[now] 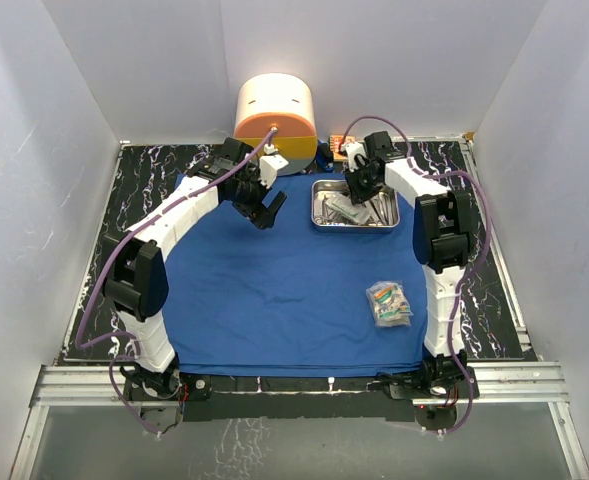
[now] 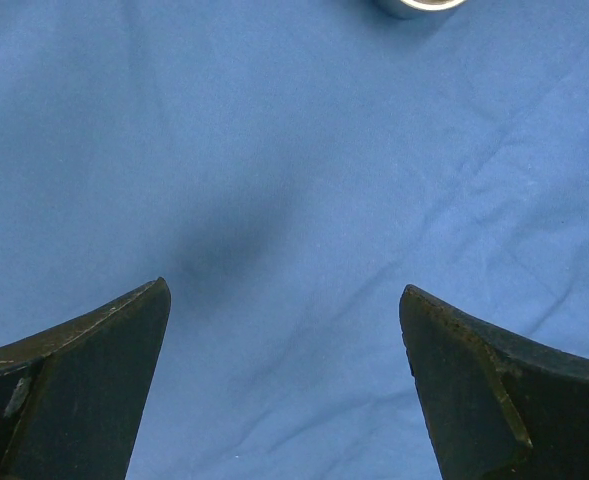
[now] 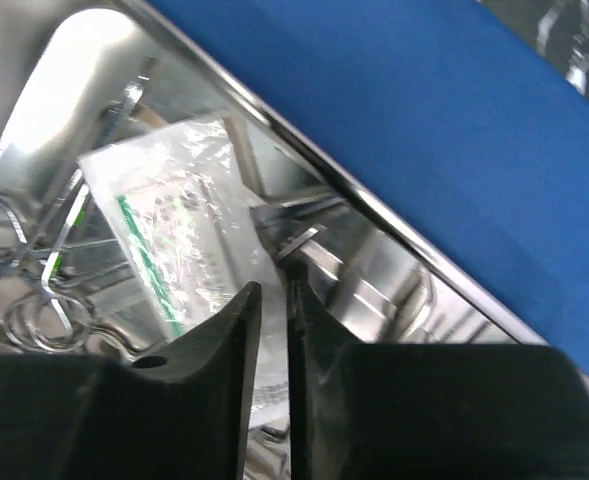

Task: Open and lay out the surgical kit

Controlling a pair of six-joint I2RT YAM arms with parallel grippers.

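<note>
A steel tray point(image 1: 326, 226) of surgical instruments stands on the blue cloth near the back. Inside it a clear packet point(image 1: 346, 209) with green markings lies over the metal tools. My right gripper point(image 1: 352, 198) reaches down into this tray. In the right wrist view, its fingers point(image 3: 239, 325) are close together over the packet point(image 3: 184, 235), with a strip of packet showing in the narrow gap; whether they grip it cannot be told. My left gripper is open above bare cloth, left of the tray, nothing between its fingers.
Another clear bag point(image 1: 388, 304) with coloured contents lies at the front right of the blue cloth point(image 1: 264, 310). An orange and yellow rounded object point(image 1: 274, 105) stands at the back. The cloth's middle and front left are free.
</note>
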